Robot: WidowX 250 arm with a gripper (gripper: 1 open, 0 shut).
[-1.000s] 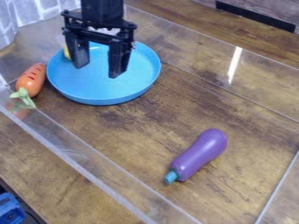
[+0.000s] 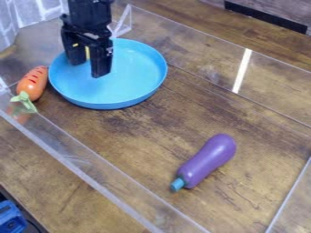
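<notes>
My black gripper (image 2: 87, 58) hangs open over the left side of a light blue plate (image 2: 127, 82). A small yellow object behind the fingers is mostly hidden; I cannot tell whether they touch it. An orange toy carrot (image 2: 35, 84) lies just left of the plate. A purple toy eggplant (image 2: 208, 159) with a teal tip lies on the wooden table at the lower right.
Clear plastic walls border the wooden surface (image 2: 170, 127). A blue object (image 2: 9, 217) sits at the lower left corner. The middle and right of the table are clear except for the eggplant.
My gripper has moved left and turned, and now sits over the left part of the plate, in front of the yellow object. The carrot and eggplant have not moved.
</notes>
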